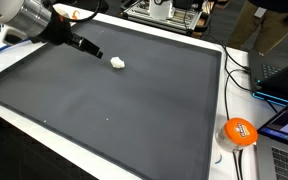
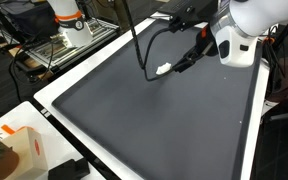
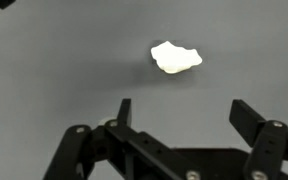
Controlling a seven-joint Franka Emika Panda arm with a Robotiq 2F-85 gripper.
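A small, white, irregular lump (image 1: 117, 62) lies on the dark grey board (image 1: 144, 105). In the wrist view the white lump (image 3: 174, 57) is above centre, ahead of the fingertips and clear of them. My gripper is open, its two black fingers wide apart with bare board between them. From the first exterior view, the gripper (image 1: 94, 50) hangs just left of the lump. The second exterior view shows the lump (image 2: 164, 69) beside the gripper (image 2: 178, 69), partly close to its dark fingers.
An orange-lidded jar (image 1: 237, 134) stands off the board's right side, near a laptop (image 1: 279, 160). Black cables (image 1: 230, 75) run along that edge. The rest of the board is clear.
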